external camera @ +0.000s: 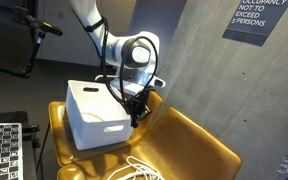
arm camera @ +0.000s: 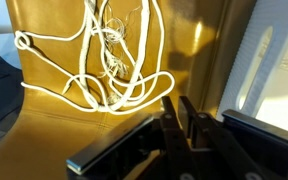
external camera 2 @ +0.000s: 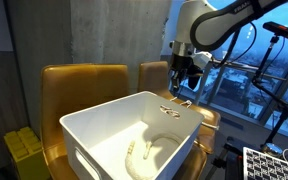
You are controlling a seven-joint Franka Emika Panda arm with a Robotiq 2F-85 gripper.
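Observation:
A loosely coiled white rope (arm camera: 144, 55) lies on the brown leather seat in the wrist view. Part of the same rope (external camera: 137, 170) shows on the seat at the bottom of exterior view 1. My gripper is over bare leather beside the coil, its dark fingertips parted by a narrow gap with nothing visible between them. In exterior view 1 the gripper (external camera: 136, 122) is raised just right of the white box (external camera: 102, 132). From exterior view 2, a pale length of cord (external camera 2: 152, 150) can be seen inside the open box (external camera 2: 89, 127).
Brown chairs (external camera: 189, 143) with upright backs stand side by side against a grey wall. A yellow block stack (external camera 2: 24, 157) is at the left of exterior view 2. A checkered board (external camera: 4, 150) stands nearby. The box's walls rise close to the arm.

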